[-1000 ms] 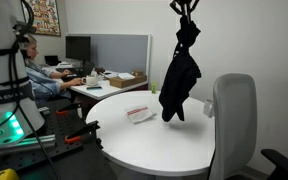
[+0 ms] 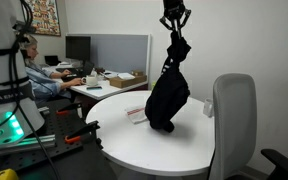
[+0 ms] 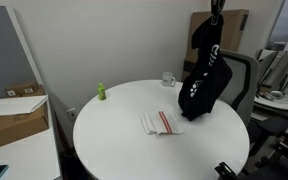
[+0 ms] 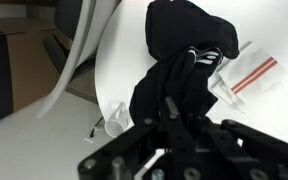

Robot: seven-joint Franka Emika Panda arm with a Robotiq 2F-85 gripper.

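Note:
A black cloth with white lettering hangs from my gripper, which is shut on its upper end. In exterior view 1 the black cloth slants down to the left, and its lower end meets the white round table. From the wrist view, the cloth spreads out below the gripper. The fingertips are dark against dark fabric there, so the exact pinch is hard to make out.
A folded white cloth with red stripes lies beside the black one. A white mug and a green bottle stand toward the table's far edge. A grey chair borders the table. The table's front is clear.
My gripper has moved left and the cloth with it. The cloth's lower end has come down onto the table and swung left, so it hangs at more of a slant.

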